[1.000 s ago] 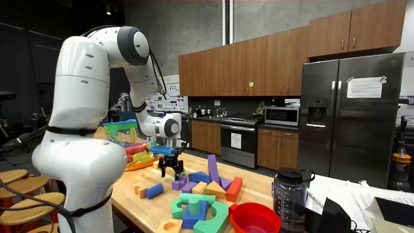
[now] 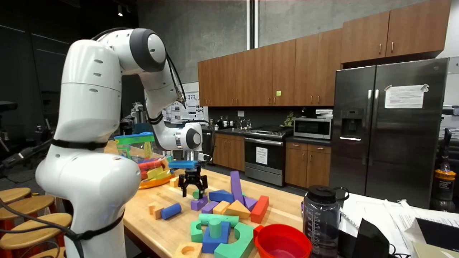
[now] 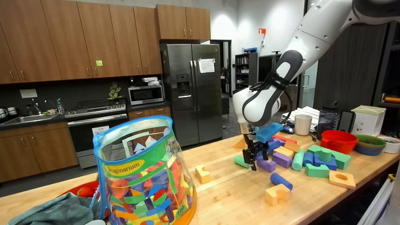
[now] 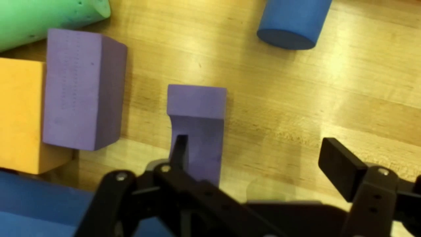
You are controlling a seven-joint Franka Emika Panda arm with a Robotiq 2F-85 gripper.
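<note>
My gripper [image 2: 192, 193] points down, open, low over the table. In the wrist view, its left finger [image 4: 181, 152] overlaps a purple notched block [image 4: 197, 102], while bare wood shows between the fingers. From the second exterior view, that purple notched block [image 3: 267, 165] sits just beside and behind the gripper [image 3: 259, 163]. Whether finger and block touch, I cannot tell. A green cylinder [image 3: 241, 161] lies on the far side of the gripper, partly hidden by it in the first exterior view.
Beside the notched block are a purple block [image 4: 73, 89], a yellow-orange block [image 4: 19, 114] and more loose blocks. A blue cylinder [image 3: 281, 180] and a wooden arch block [image 3: 277, 194] lie nearer the front. A clear bag of blocks [image 3: 108, 163] and red bowl [image 2: 282, 240] flank the area.
My gripper has shifted slightly to the right in the first exterior view and turned a little. The blocks on the table look unmoved.
</note>
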